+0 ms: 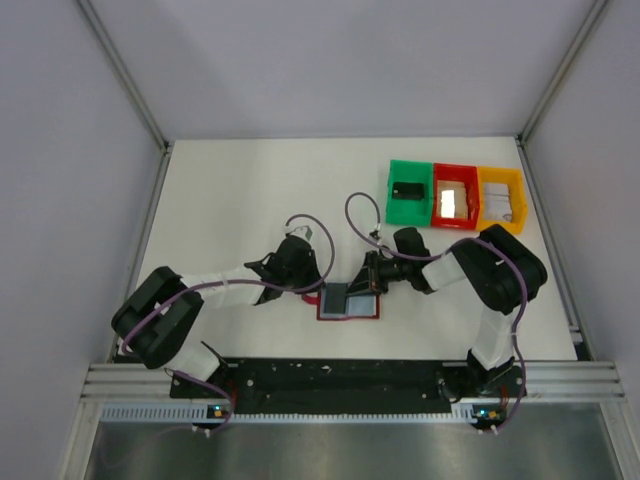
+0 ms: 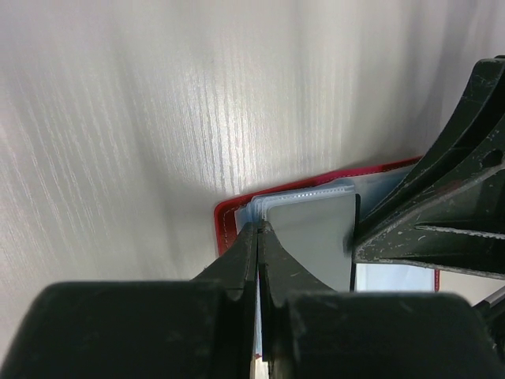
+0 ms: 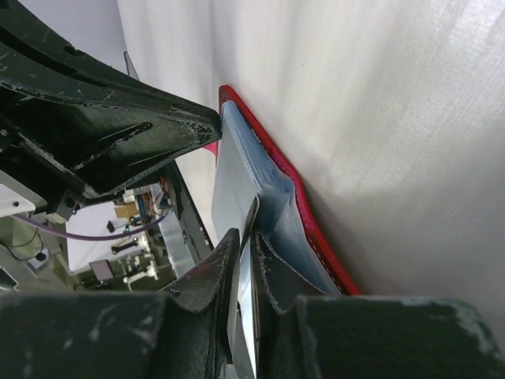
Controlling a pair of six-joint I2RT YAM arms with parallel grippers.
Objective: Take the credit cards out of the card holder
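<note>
The red-edged card holder [image 1: 376, 306] lies open on the table, with clear sleeves and a grey card [image 2: 313, 234] visible in the wrist views. My left gripper is shut at the holder's left end, nothing clearly between its fingers. My right gripper has its fingertips at the edge of the grey card in its sleeve, slightly apart; whether the card is held between them I cannot tell. In each wrist view the other gripper's black finger reaches into the holder from the side.
Green [image 1: 409, 210], red [image 1: 455, 175] and yellow [image 1: 513, 180] bins stand at the back right, holding items. The table's back left and middle are clear.
</note>
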